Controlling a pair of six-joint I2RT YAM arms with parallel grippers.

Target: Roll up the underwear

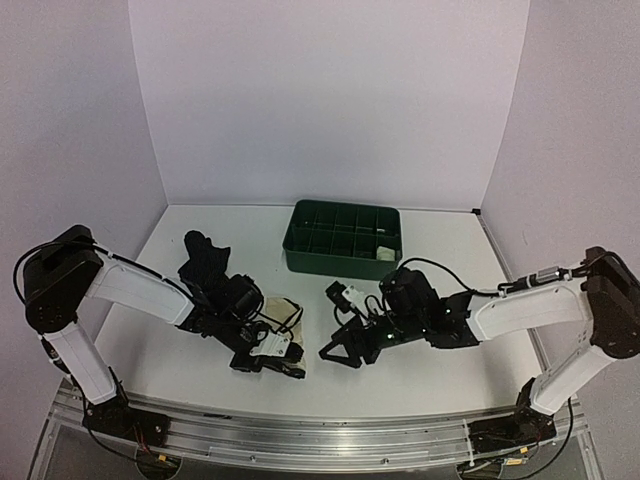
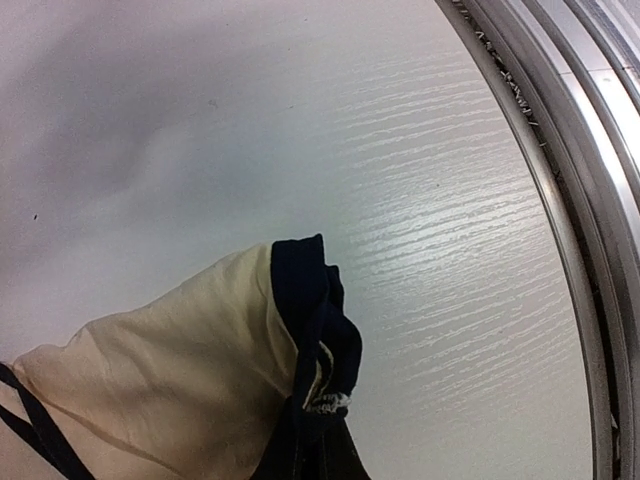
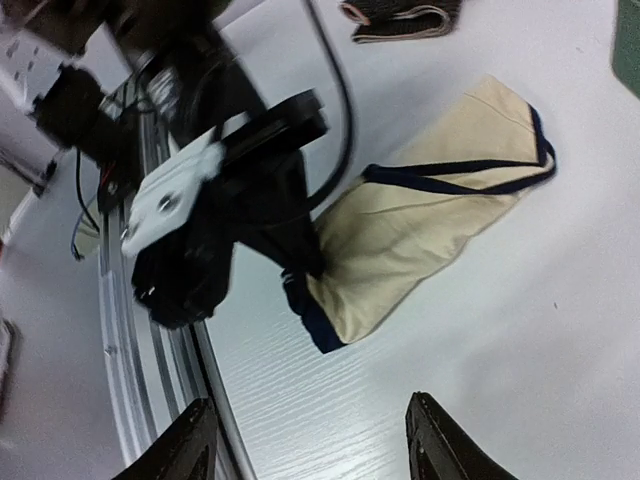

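The cream underwear point(image 1: 285, 312) with navy trim lies folded into a long shape on the white table, seen also as cream cloth point(image 3: 430, 210) in the right wrist view. My left gripper is shut on its navy waistband end, near the front edge. In the left wrist view that navy band point(image 2: 300, 280) bunches over the fingertips. My right gripper stands open to the right of the underwear, apart from it, with bare table between its fingers.
A green compartment bin point(image 1: 335, 262) with a small pale item inside stands at the back. Dark garments point(image 1: 205, 262) lie at the back left. The metal rail point(image 1: 330, 425) runs along the front edge. The table's right part is clear.
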